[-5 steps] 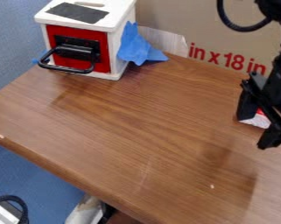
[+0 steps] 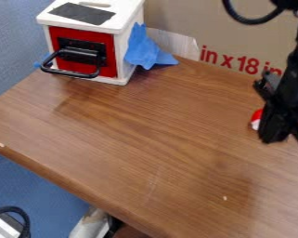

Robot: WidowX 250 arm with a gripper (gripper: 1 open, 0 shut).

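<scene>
The black gripper (image 2: 282,125) is at the right edge of the camera view, angled downward over the table and partly out of frame. A red object (image 2: 255,120) sits just behind its lower part, mostly hidden. Whether the fingers are open or shut, or hold that object, is unclear.
A white toy oven (image 2: 68,16) with a red front and black handle stands at the back left, blue cloth (image 2: 148,50) beside it. A printed cardboard panel (image 2: 219,28) is behind. The middle and left of the wooden table (image 2: 126,139) are otherwise clear.
The gripper has shifted slightly right and up and changed its angle. The red object behind it shows differently, with less white visible.
</scene>
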